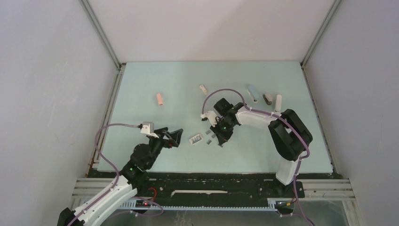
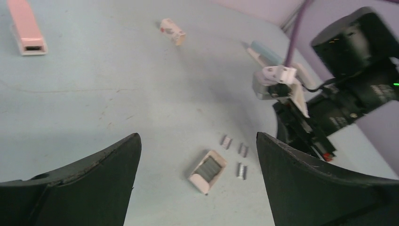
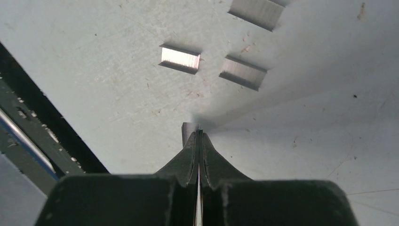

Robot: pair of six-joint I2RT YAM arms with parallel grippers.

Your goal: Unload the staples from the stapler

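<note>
My right gripper is shut on a small grey staple strip (image 3: 188,128), which pokes out on the left of its fingertips, low over the table. Three other staple strips lie loose on the table; the nearest strip (image 3: 179,59) shines brightly. The top view has the right gripper (image 1: 222,144) close beside them. A small open box (image 2: 213,162) with grey staples inside sits just left of the strips. My left gripper stands open and empty, left of that box. A pink stapler (image 2: 29,29) rests farther back on the left.
A small white printed box (image 2: 172,31) stands at the back middle. Along the back right are a blue stapler (image 1: 253,92), a dark-and-beige stapler (image 1: 267,98) and a white stapler (image 1: 278,103). The table's front edge (image 3: 56,136) is close to the right gripper.
</note>
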